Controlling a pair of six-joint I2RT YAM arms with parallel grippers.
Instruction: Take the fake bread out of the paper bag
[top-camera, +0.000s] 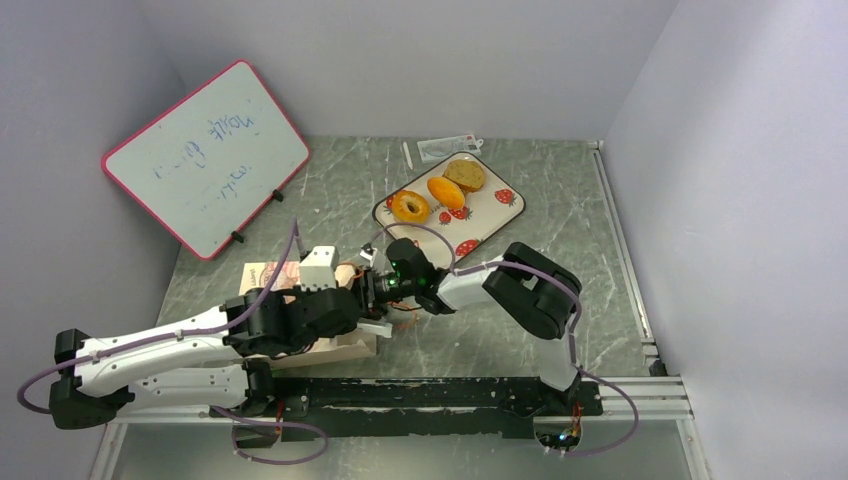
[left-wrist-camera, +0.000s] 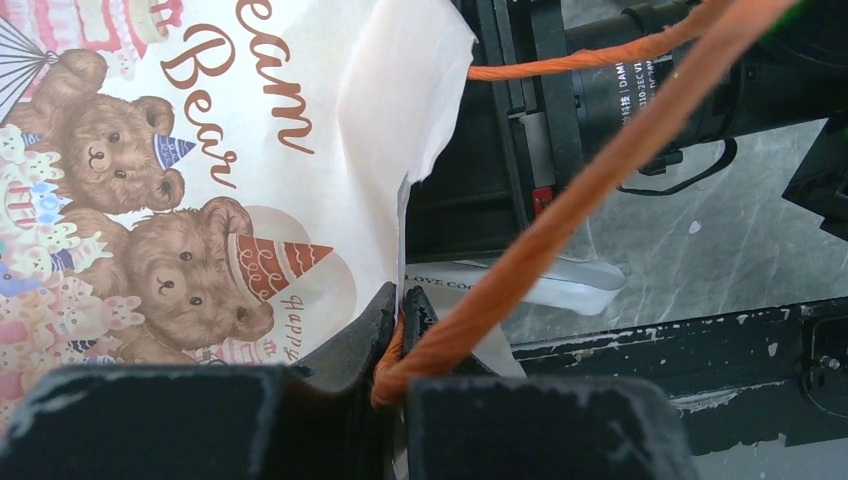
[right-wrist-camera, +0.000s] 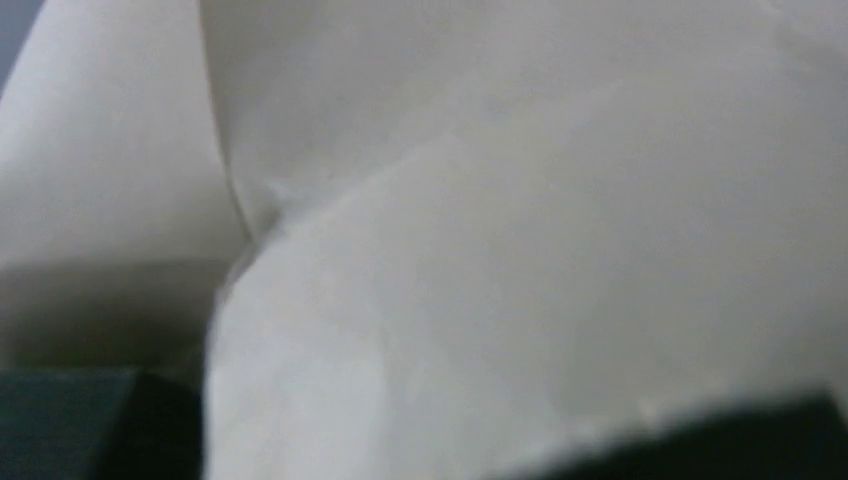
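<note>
A paper bag (left-wrist-camera: 250, 130) printed with bears lies on its side, its mouth facing right. On the edge of that mouth my left gripper is shut, beside the orange cord handle (left-wrist-camera: 560, 230). My right gripper (top-camera: 368, 288) reaches into the mouth. White paper (right-wrist-camera: 560, 230) fills the right wrist view, with dark fingers (right-wrist-camera: 60, 425) set apart in the lower corners. No bread shows between them; the bag's inside is hidden. On the tray (top-camera: 480, 225) are a ring-shaped bread (top-camera: 410, 207), an orange oval bread (top-camera: 447, 192) and a brown slice (top-camera: 465, 175).
A whiteboard (top-camera: 208, 160) leans at the back left. A small clear packet (top-camera: 448, 148) lies behind the tray. The table (top-camera: 590, 230) is bare at the right, and a black rail (top-camera: 420, 393) runs along the front.
</note>
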